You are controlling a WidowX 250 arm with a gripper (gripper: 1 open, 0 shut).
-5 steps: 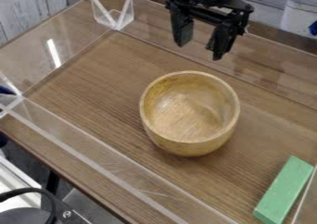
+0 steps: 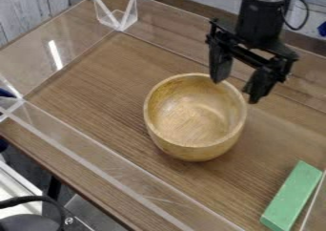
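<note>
My black gripper (image 2: 241,71) hangs from the top right over the back rim of a tan bowl (image 2: 193,118), its dark fingers spread open with nothing visible between them. The bowl stands empty in the middle of the wooden surface. A green rectangular block (image 2: 292,195) lies at the lower right.
A small clear plastic container (image 2: 116,13) sits at the back left. Black cables (image 2: 32,216) curve at the lower left corner. The left part of the wooden surface is bare.
The gripper has come toward the camera and to the right, closer to the bowl. The bowl and green block have not moved.
</note>
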